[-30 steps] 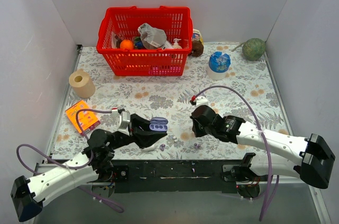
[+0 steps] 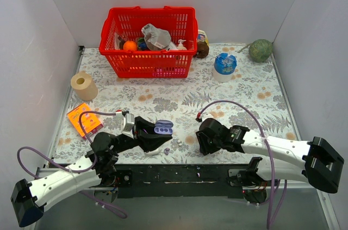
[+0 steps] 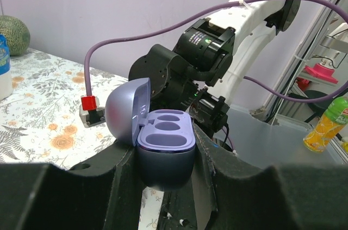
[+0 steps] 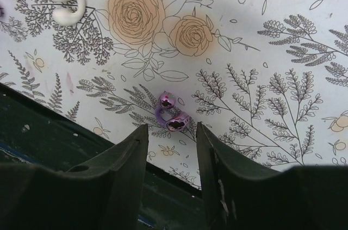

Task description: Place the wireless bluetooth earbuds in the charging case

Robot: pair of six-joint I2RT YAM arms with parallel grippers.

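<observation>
The lilac charging case (image 3: 166, 148), lid raised with empty slots facing up, is held upright by my left gripper (image 2: 150, 136), which is shut on it. My right gripper points down at the table, open, its fingertips either side of and just short of a shiny purple earbud (image 4: 176, 123), which has a small round end beside it. A white C-shaped earbud (image 4: 70, 10) lies farther off at the upper left of the right wrist view. Small purple and white pieces also lie below the case in the top view.
A red basket (image 2: 147, 67) of items stands at the back. A tape roll (image 2: 83, 87) and orange packet (image 2: 84, 120) are at left, a blue-topped tub (image 2: 224, 68) and green melon (image 2: 260, 50) at back right. The middle of the table is clear.
My right gripper has moved down and toward the front edge, now covering the purple piece in the top view. The left gripper with the case has barely shifted.
</observation>
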